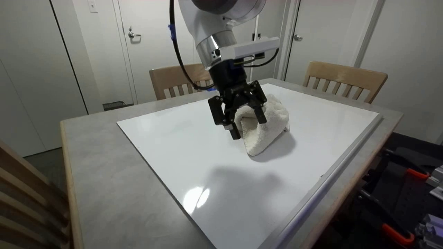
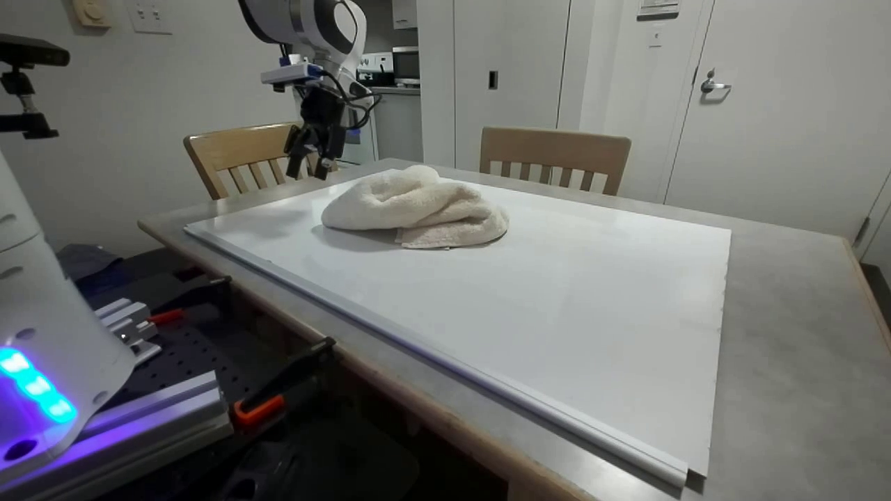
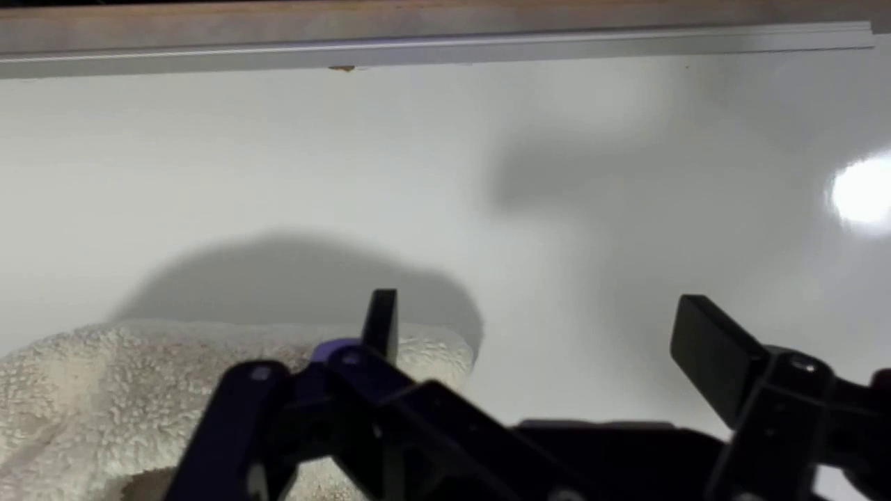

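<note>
A crumpled cream towel (image 1: 270, 124) lies in a bunched heap on the white board (image 1: 174, 124), one folded corner pointing out. My gripper (image 1: 248, 124) stands open above the board, its fingers spread and nothing between them. From the second exterior view, the gripper (image 2: 309, 170) hangs higher than the towel (image 2: 418, 209) and off to its left, apart from it. In the wrist view the towel (image 3: 125, 392) fills the lower left, partly hidden behind one finger. Bare board shows between the gripper's fingertips (image 3: 702, 334).
A raised rail (image 2: 468, 367) runs along one long edge of the board. Wooden chairs (image 2: 555, 158) stand around the grey table (image 1: 99, 166). Clamps with orange handles (image 2: 259, 409) grip near the robot base. Most of the board around the towel is clear.
</note>
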